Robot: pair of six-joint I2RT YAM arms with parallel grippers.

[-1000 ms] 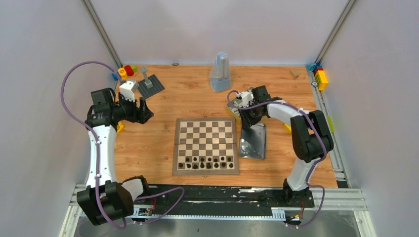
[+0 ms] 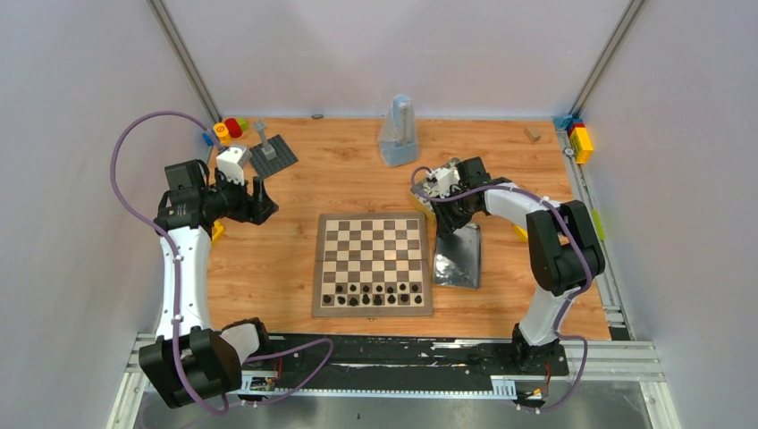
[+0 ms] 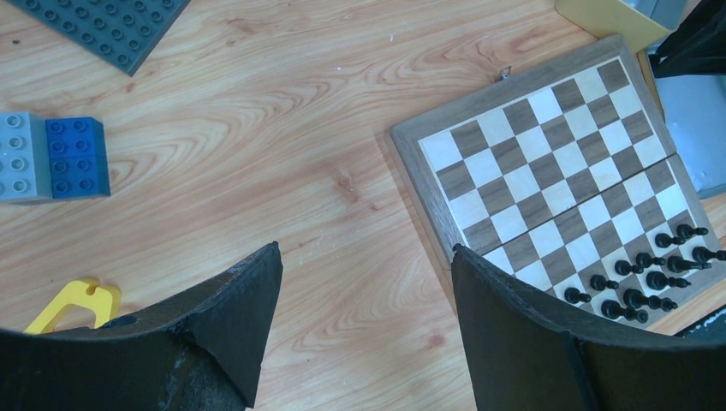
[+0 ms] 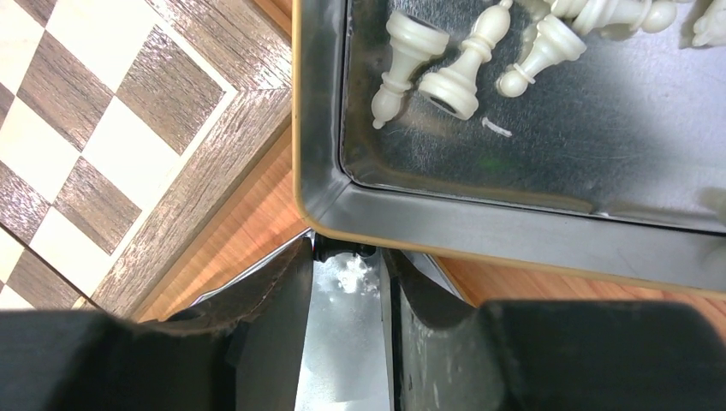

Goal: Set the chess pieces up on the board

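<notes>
The chessboard [image 2: 373,237] lies mid-table, with black pieces [image 2: 366,299] standing in two rows along its near side and its other squares bare. White pieces [image 4: 462,64] lie loose in a yellow-rimmed tray [image 4: 445,218]. Beside the board is a second, shallow metal tray [image 2: 457,268]. Over that tray's far end, right at the white pieces' tray wall, my right gripper points down with a narrow gap. A small black thing shows between its fingertips; whether it is gripped cannot be told. My left gripper is open and empty, over bare table left of the board.
A clear plastic container [image 2: 399,134] stands at the back. Blue bricks [image 3: 75,156], a dark studded plate [image 2: 273,156] and a yellow piece [image 3: 90,297] lie on the left side. Bare wood stretches between the left arm and the board.
My right gripper has shifted slightly toward the near side and now sits a bit lower in the top view. The left arm and the board's pieces look unchanged.
</notes>
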